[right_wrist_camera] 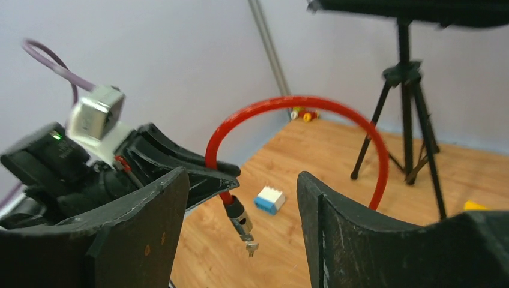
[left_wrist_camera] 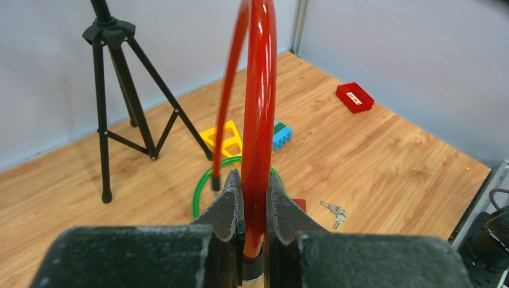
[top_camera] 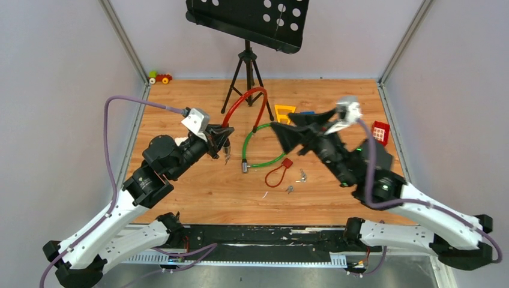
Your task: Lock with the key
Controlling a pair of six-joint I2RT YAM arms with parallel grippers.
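Note:
A red cable lock (top_camera: 257, 90) arches upward from my left gripper (top_camera: 226, 133), which is shut on it just above the lock body. In the right wrist view the silver lock body (right_wrist_camera: 241, 223) hangs below those fingers, with a key (right_wrist_camera: 251, 246) at its lower end. The cable's other end, with a dark tip (left_wrist_camera: 216, 182), hangs free and apart from the lock body. My right gripper is open with nothing held, to the right of the cable. A green cable lock (top_camera: 246, 144) lies on the table.
Loose keys (top_camera: 302, 176) and a red loop with a tag (top_camera: 287, 162) lie mid-table. Yellow (top_camera: 284, 109) and blue-green (left_wrist_camera: 282, 137) blocks sit farther back, near the black tripod (left_wrist_camera: 123, 78). A red box (top_camera: 380, 132) stands far right. The table's front is mostly clear.

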